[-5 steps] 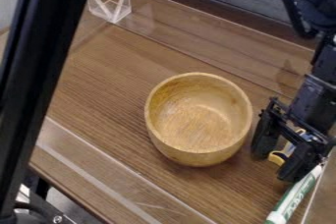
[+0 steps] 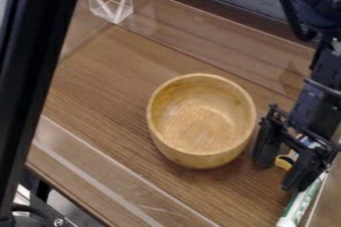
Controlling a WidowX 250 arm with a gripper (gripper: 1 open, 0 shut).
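My black gripper [image 2: 285, 147] is low at the right of the table, just right of a round wooden bowl [image 2: 200, 121]. A small yellow object [image 2: 284, 160] shows under its fingers, mostly hidden by them. A white and green tube-like item [image 2: 296, 210] lies at the lower right, partly behind the gripper. Whether the fingers are closed on the yellow object cannot be seen clearly.
A clear plastic stand [image 2: 111, 7] is at the back left of the wooden table [image 2: 114, 72]. The left of the table is mostly clear. A dark post runs along the left of the view.
My gripper has shifted very slightly over the last second, staying beside the bowl; the bowl has not moved.
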